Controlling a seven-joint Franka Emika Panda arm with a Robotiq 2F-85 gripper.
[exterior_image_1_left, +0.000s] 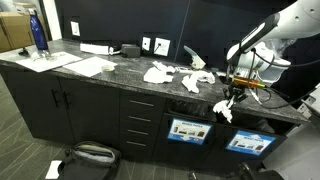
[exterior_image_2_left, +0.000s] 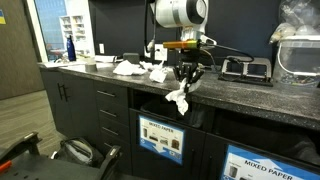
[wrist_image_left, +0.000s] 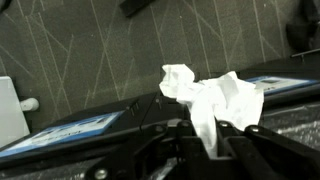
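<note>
A crumpled white paper hangs from my gripper, just in front of the counter's front edge. In the wrist view the white paper spreads out from between the fingers, over an open drawer front with the floor beyond it. The gripper is shut on the paper; the fingertips themselves are mostly hidden by it. In exterior view 1 the paper shows small and pale above the bins. Below are bin fronts with blue "MIXED PAPER" labels.
More crumpled white papers lie on the dark counter. A blue bottle and flat sheets stand or lie at its left. A black bag rests on the floor, where there is free room.
</note>
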